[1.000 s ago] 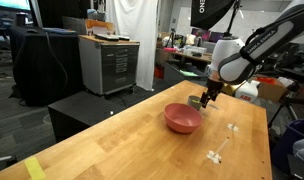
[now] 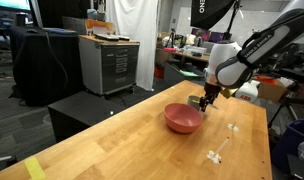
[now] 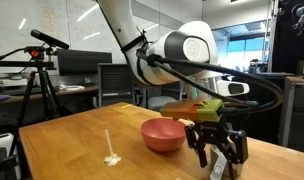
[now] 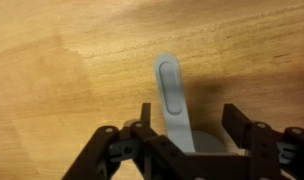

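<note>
In the wrist view a grey utensil handle (image 4: 172,95) points up the frame from between the fingers, its rounded end over bare wood. A round grey part (image 4: 207,143) shows low down, partly covered by the gripper. My gripper stands open around the handle, with gaps visible on both sides. From the second exterior view, the gripper (image 3: 219,160) points down close to the tabletop, a pale grey object (image 3: 219,168) between its fingers.
A red bowl (image 2: 183,119) stands on the wooden table (image 2: 102,150) close to the gripper. Toward the near right lies a thin white utensil (image 2: 220,150), also seen as a pale stick (image 3: 108,142). The long left stretch of table is clear.
Very little differs. The arm and gripper appear to have shifted slightly; the bowl and the white utensil are where they were.
</note>
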